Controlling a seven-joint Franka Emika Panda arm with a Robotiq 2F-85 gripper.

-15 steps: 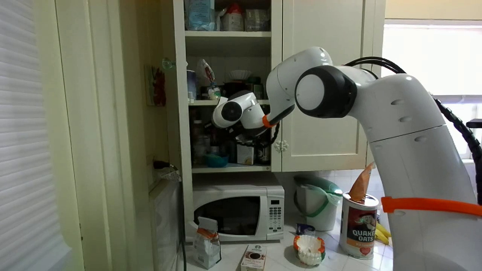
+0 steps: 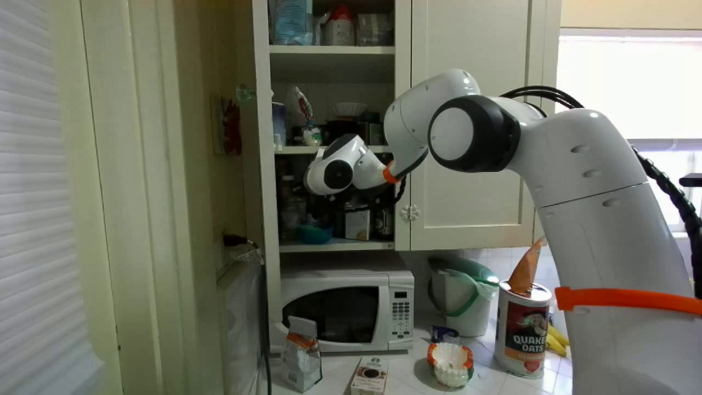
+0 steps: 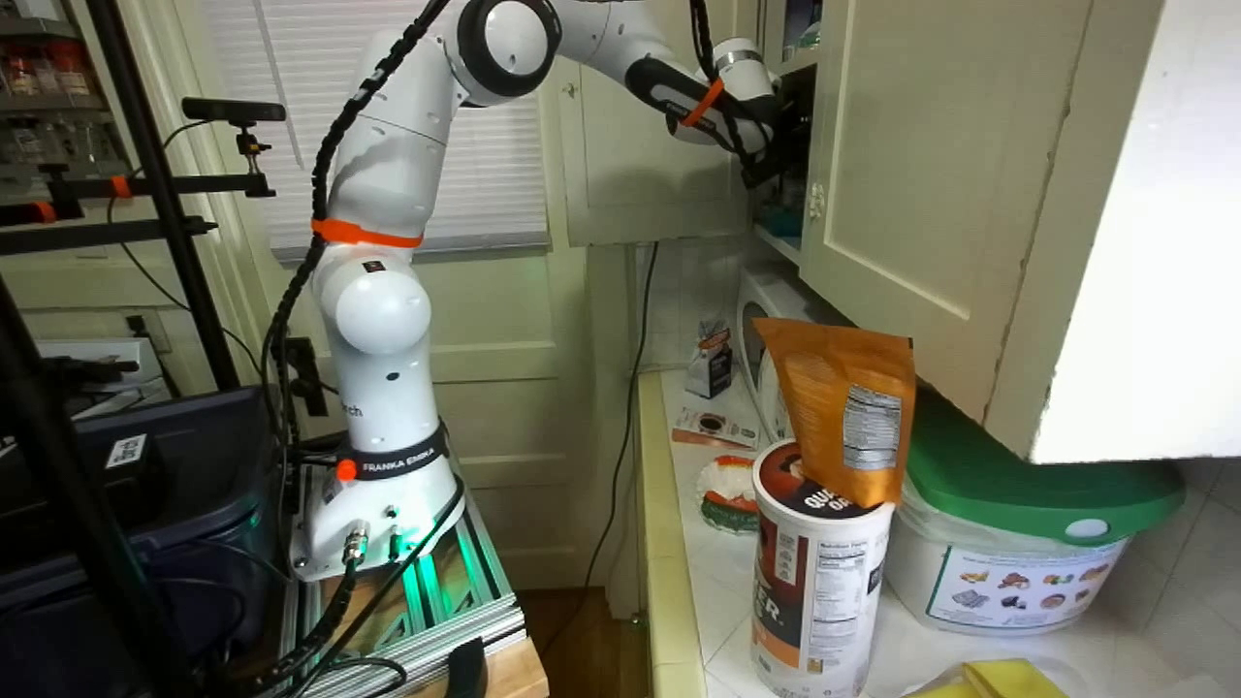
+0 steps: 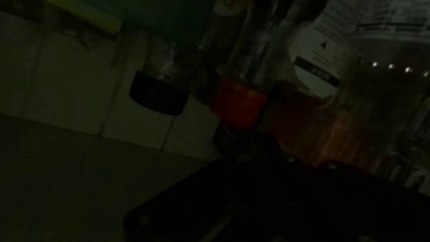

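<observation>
My gripper reaches into the open cabinet's lower shelf, a dark silhouette in the wrist view. Its fingers come together and look shut; nothing shows between them, though the picture is very dark. Close beyond the tips is a bottle with a red cap [image 4: 238, 103], and left of it a black cap [image 4: 158, 93] on a clear bottle. These appear upside down there. On the right stand a clear container [image 4: 354, 113] and a white printed label [image 4: 318, 60]. Whether the fingers touch any bottle I cannot tell. In exterior view 1 the wrist hides the fingertips.
A teal bowl [image 2: 316, 234] and a small box [image 2: 357, 224] sit on the lower shelf [image 2: 335, 247]. The closed door [image 2: 470, 131] bounds the opening at right. Below stand a microwave [image 2: 342, 309], a bag [image 2: 303, 359] and an oats canister [image 2: 524, 329].
My wrist has lowered a little and shifted slightly left in exterior view 1, with the forearm following. The shelf items and the things on the counter have not visibly moved.
</observation>
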